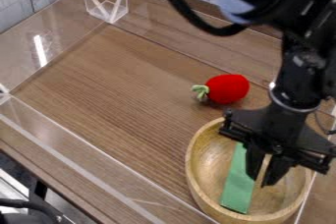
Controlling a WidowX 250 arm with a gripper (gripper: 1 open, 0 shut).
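My gripper (pixel 269 149) is lowered over a tan bowl (pixel 205 179) at the lower right, its fingers reaching down inside the rim. A green flat block (pixel 238 187) lies in the bowl, partly hidden under the gripper. Whether the fingers are open or shut on anything is unclear from this view. A red vegetable with a green leafy top (pixel 227 89), like a radish or strawberry, lies on the table behind the bowl, left of the arm.
The wooden table (pixel 105 90) is bare across the left and middle. A small clear plastic V-shaped piece (pixel 105 4) stands at the back left. Dark cables run along the near left edge.
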